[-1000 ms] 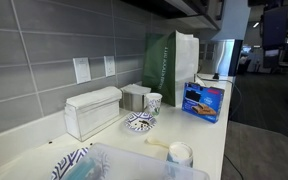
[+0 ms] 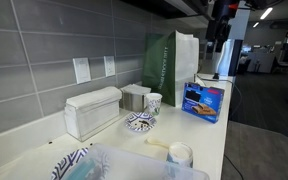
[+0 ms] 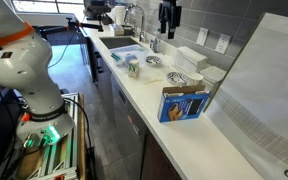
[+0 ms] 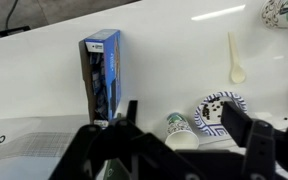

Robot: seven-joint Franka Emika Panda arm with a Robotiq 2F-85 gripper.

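Note:
My gripper hangs high above the white counter, its fingers apart and nothing between them. In the wrist view a blue box with an open side lies to the left. A patterned paper cup and a blue-and-white patterned bowl sit below the gap between the fingers, well beneath them. A pale spoon rests on the counter farther right. From exterior view 1, the gripper is up near the shelf, above and on the near side of the blue box.
A green and white paper bag stands against the wall behind the box. A white lidded container, a clear plastic tub and a small round container occupy the near counter. Clear counter lies in front of the box.
The gripper has come into exterior view 1 from the upper right, moving left over the counter toward the bag. The objects on the counter have stayed put.

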